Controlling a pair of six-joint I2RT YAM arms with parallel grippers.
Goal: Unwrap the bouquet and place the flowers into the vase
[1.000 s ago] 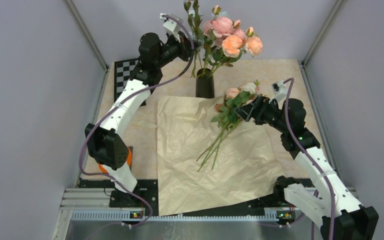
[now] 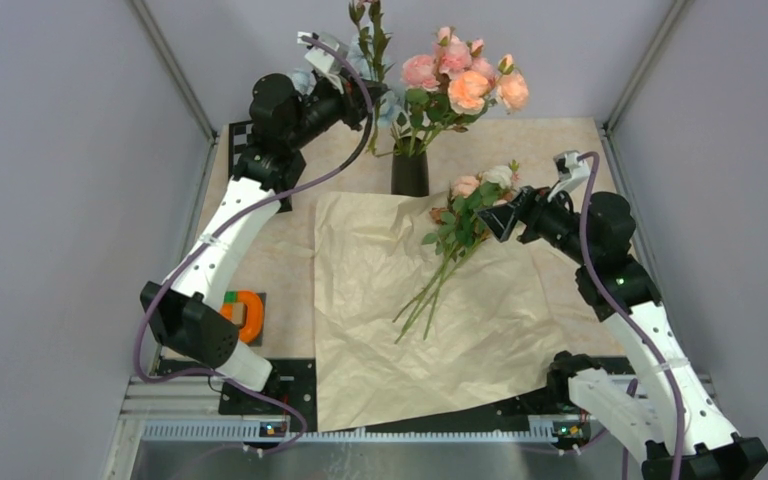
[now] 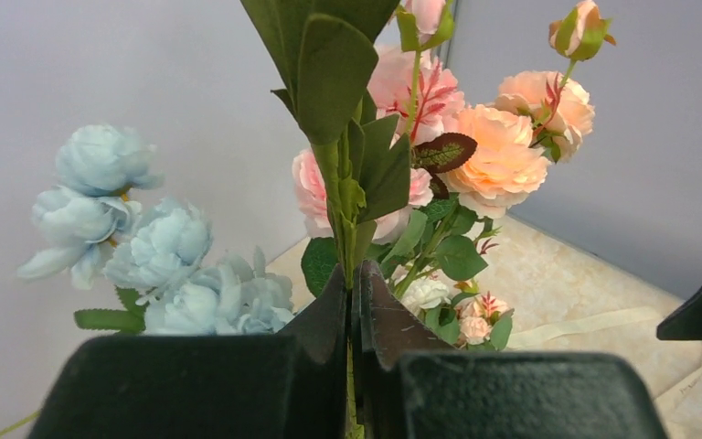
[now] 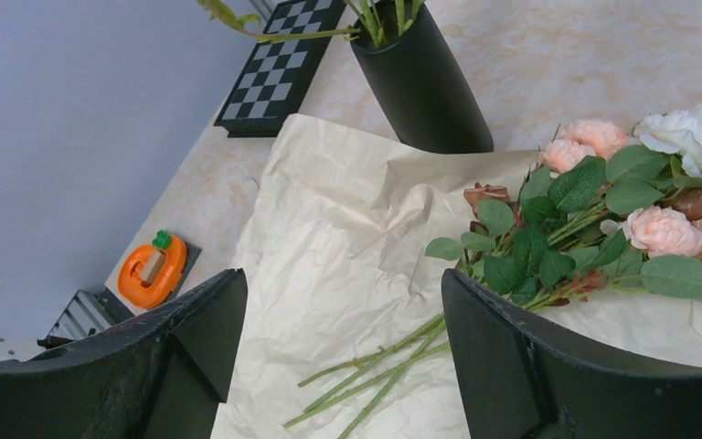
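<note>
My left gripper is shut on the thin green stem of a tall leafy flower [image 3: 338,101], left of and above the black vase [image 2: 410,175]. Pink and peach roses [image 2: 465,80] stand in the vase. Blue flowers [image 3: 160,238] lean out to the left, partly hidden from above by the left arm. Whether the gripped stem's lower end is inside the vase I cannot tell. A bunch of pale roses [image 4: 667,229] lies on brown paper, its stems toward the front. Over that bunch my right gripper stands open and empty.
Brown paper [image 2: 380,330] covers the middle of the table. A checkered board [image 4: 274,69] lies at the back left, and an orange object [image 2: 250,315] at the front left. The paper's front part is free.
My left gripper has moved left with the tall flower. Blue flowers now show beside the roses, which have shifted slightly. The right arm moved a little to the right.
</note>
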